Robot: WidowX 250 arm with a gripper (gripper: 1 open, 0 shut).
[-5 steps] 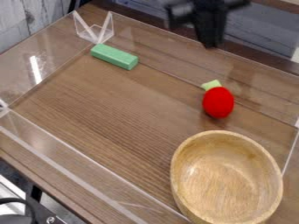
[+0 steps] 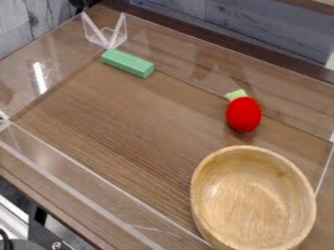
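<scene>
A green bar (image 2: 128,63) lies at the upper left of the wooden table. A red rounded object (image 2: 244,114) lies at the right, with a small pale green piece (image 2: 236,95) just behind it. A large tan bowl (image 2: 253,200) stands at the lower right. Only a small dark shape of the arm shows at the top left edge; the gripper itself is out of sight.
A clear crumpled item or stand (image 2: 104,34) is at the upper left, above the green bar. A wall borders the back. The middle and lower left of the table (image 2: 117,137) are clear.
The dark arm, earlier across the top centre and right, has moved left and up, almost entirely out of view. The objects on the table have not visibly moved.
</scene>
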